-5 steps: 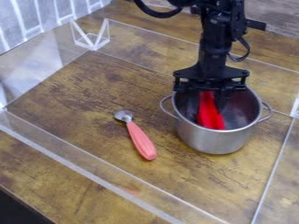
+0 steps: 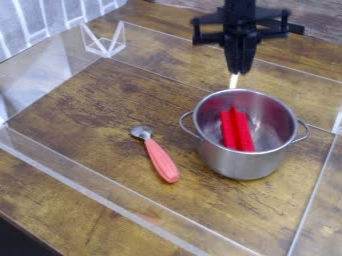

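A steel pot [image 2: 254,155] with two side handles stands on the wooden table at the right, red objects [image 2: 234,128] lying inside it. A pink-handled tool [image 2: 158,156] with a metal head lies to its left. My black gripper [image 2: 237,54] is raised above and behind the pot, blurred at the top of the view, shut, with nothing showing between its fingers. A pale thin shape stands below it at the pot's back.
A small white wire-like holder [image 2: 104,40] sits at the upper left near the clear barrier. The table's left and front are largely bare.
My gripper has risen out of the pot, upward in the view, leaving the red objects inside. The pot and pink tool look unmoved.
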